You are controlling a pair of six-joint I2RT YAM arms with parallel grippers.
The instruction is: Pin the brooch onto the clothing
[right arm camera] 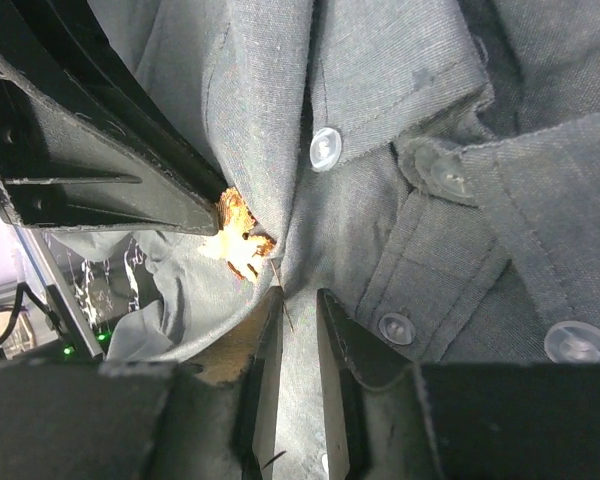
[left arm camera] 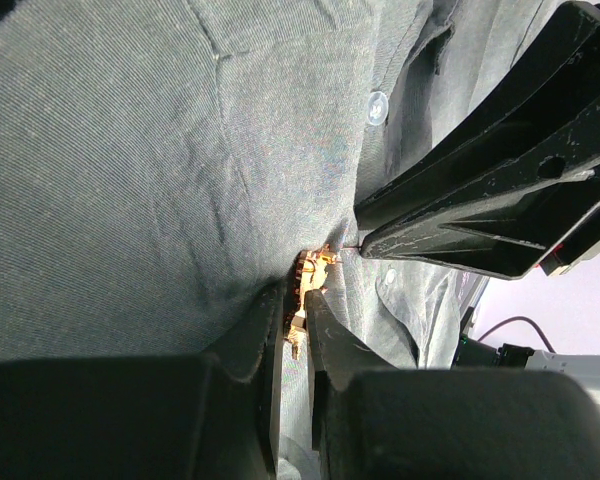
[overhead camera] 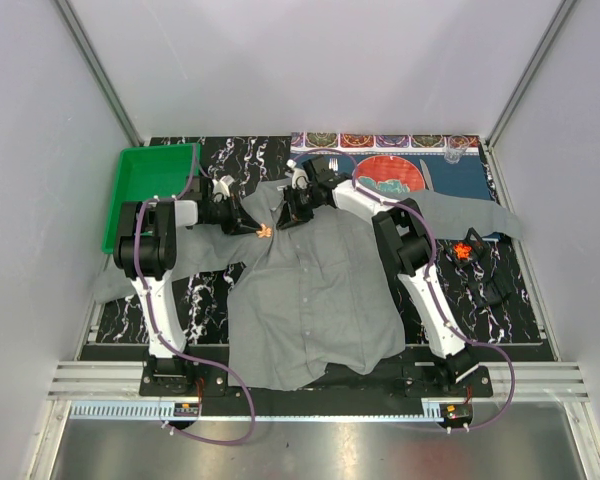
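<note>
A grey button shirt lies spread over the table. My left gripper is shut on a gold brooch, held against the shirt's fabric near the collar and placket. Thin pin metal sticks out from the brooch toward my right gripper, whose fingertips stand slightly apart just beside it. In the right wrist view the thin pin hangs below the brooch, by the fingertips; whether it passes through cloth I cannot tell.
A green tray stands at the back left. A red plate, cutlery and a glass are at the back right. An orange object lies on the right among dark items.
</note>
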